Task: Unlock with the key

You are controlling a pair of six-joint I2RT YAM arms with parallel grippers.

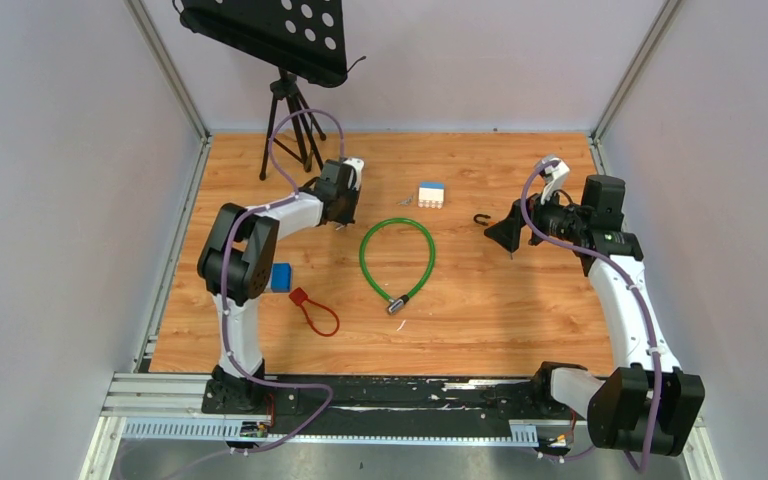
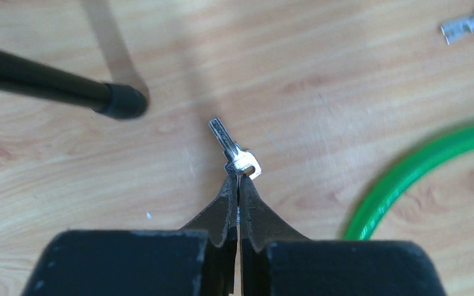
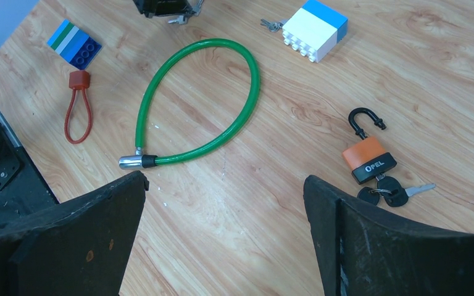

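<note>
In the left wrist view my left gripper is shut on a small pair of silver keys (image 2: pixel 242 161). One key sticks out ahead of the fingertips; most of the other is hidden by the fingers. Seen from the right wrist, my right gripper stands wide open and empty. Between and beyond its fingers lies a green cable lock (image 3: pixel 254 92), its loop closed at a metal cylinder (image 3: pixel 131 162). An orange and black padlock (image 3: pixel 370 161) with its shackle out lies farther right, black-headed keys (image 3: pixel 390 192) beside it.
Another silver key set (image 3: pixel 272 25) lies against a white and blue block (image 3: pixel 311 31). A red loop lock (image 1: pixel 298 297) and a blue block (image 1: pixel 281 277) lie near the left arm. A stand's black leg (image 2: pixel 49 86) reaches down close to the left gripper. The front middle of the table is bare.
</note>
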